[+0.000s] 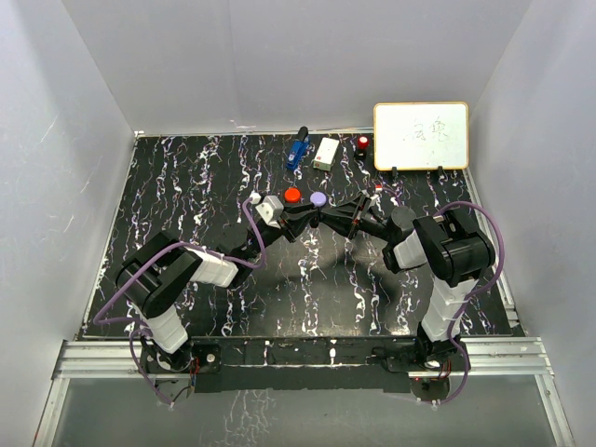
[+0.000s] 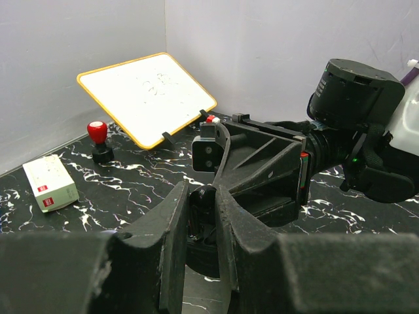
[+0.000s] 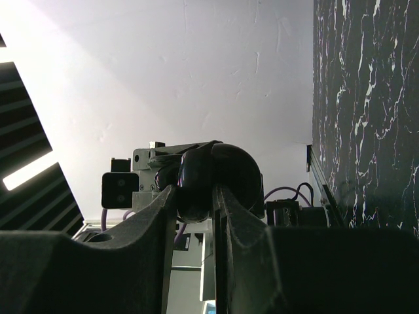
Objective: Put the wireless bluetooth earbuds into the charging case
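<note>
Both grippers meet above the middle of the table. My right gripper is shut on a glossy black charging case [image 3: 230, 173], seen large in the right wrist view. My left gripper is shut on a small glossy black earbud [image 2: 203, 196], held at the case in the left wrist view. The two black objects overlap, so I cannot tell whether the earbud sits inside the case.
Behind the grippers stand red [image 1: 292, 194] and lilac [image 1: 318, 198] round objects, a blue item [image 1: 296, 153], a white box [image 1: 326, 153], a red-topped stamp [image 1: 362, 145] and a whiteboard [image 1: 420, 136]. The table's left part is clear.
</note>
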